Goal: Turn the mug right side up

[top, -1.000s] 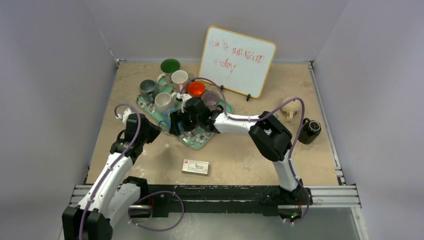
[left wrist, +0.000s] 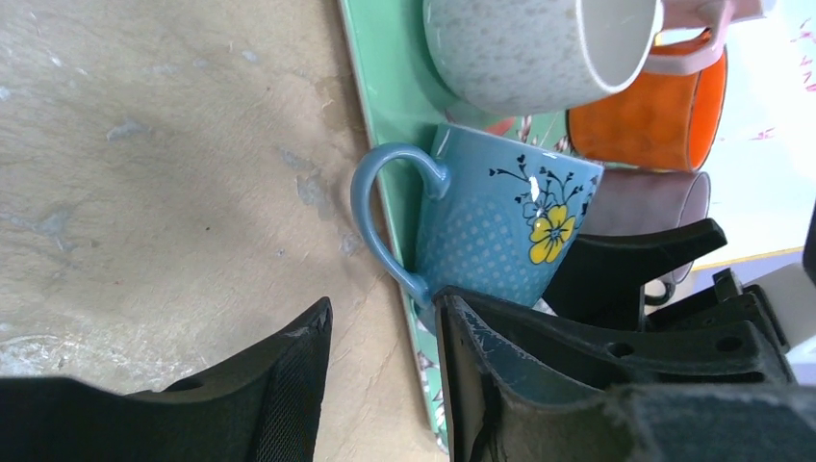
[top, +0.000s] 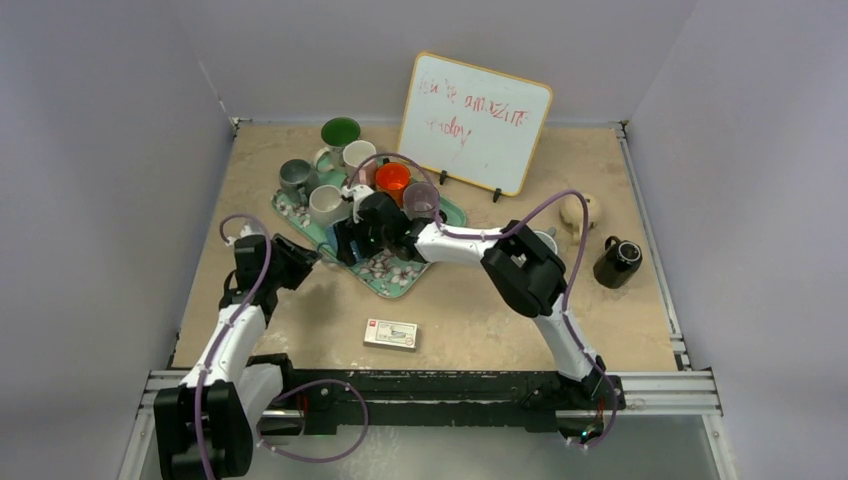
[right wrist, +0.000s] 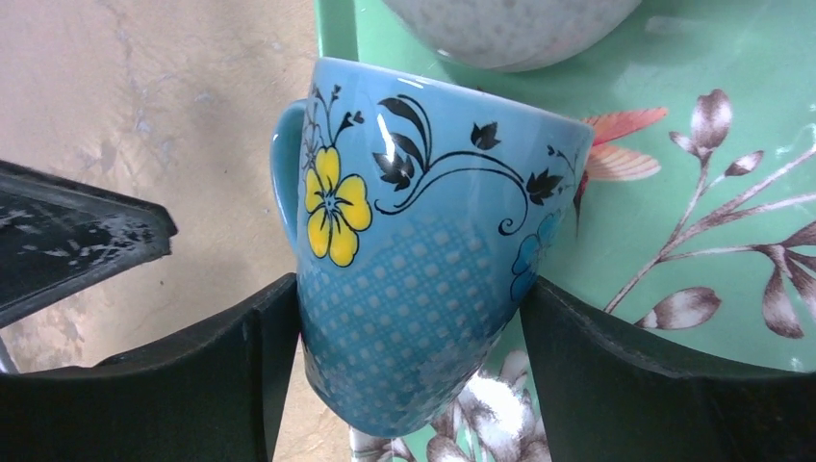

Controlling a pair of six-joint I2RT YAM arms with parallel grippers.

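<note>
The blue flowered mug (right wrist: 414, 260) stands on the front-left of the green tray (top: 400, 280), tilted, its handle (left wrist: 385, 241) toward the left over the rim. My right gripper straddles the mug, its fingers against both sides of the lower body in the right wrist view; whether it grips firmly is unclear. My left gripper is open just left of the mug, below the handle in the left wrist view, with nothing between its fingers.
Several other mugs crowd the back of the tray, including a white one (top: 326, 205) and an orange one (top: 393, 178). A small box (top: 390, 334) lies at the front, a whiteboard (top: 474, 120) at the back, a black mug (top: 617, 263) at the right.
The right arm has shifted slightly around the blue mug, its elbow moving left. The left arm has pulled slightly left from where it was a second ago.
</note>
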